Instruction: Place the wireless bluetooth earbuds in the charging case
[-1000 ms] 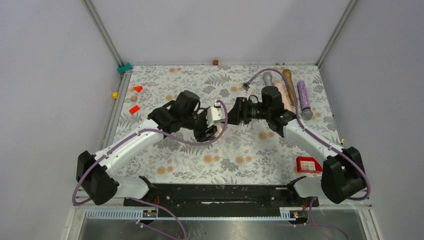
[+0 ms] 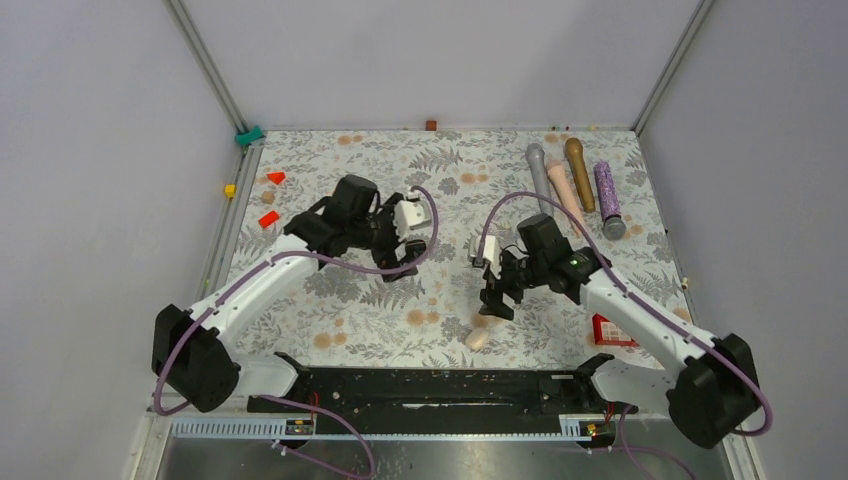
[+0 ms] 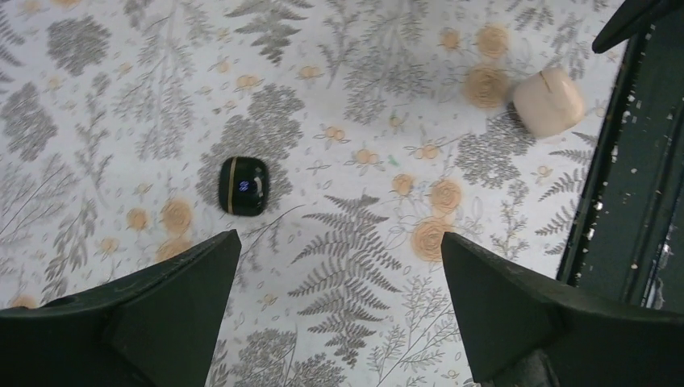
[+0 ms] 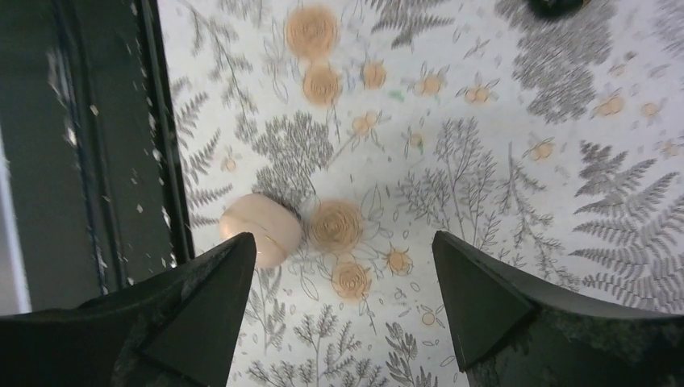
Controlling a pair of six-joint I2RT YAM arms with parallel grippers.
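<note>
A small pale beige rounded piece (image 2: 477, 338) lies near the front edge; in the left wrist view this piece (image 3: 548, 102) is at the upper right, and in the right wrist view the piece (image 4: 260, 230) sits beyond the fingers. A small glossy black square object (image 3: 243, 186) lies on the mat below my left gripper, which is open and empty. My right gripper stands part open above the pale piece, nothing seen between its fingers.
Several long rods (image 2: 607, 200) lie at the back right, a red box (image 2: 614, 331) at the right front, small red pieces (image 2: 268, 219) at the left. The patterned mat (image 2: 340, 320) is clear at front left.
My right arm has swung forward and down, away from the middle. The left gripper has shifted slightly back and left. The pale piece now lies much nearer the front, and further right.
</note>
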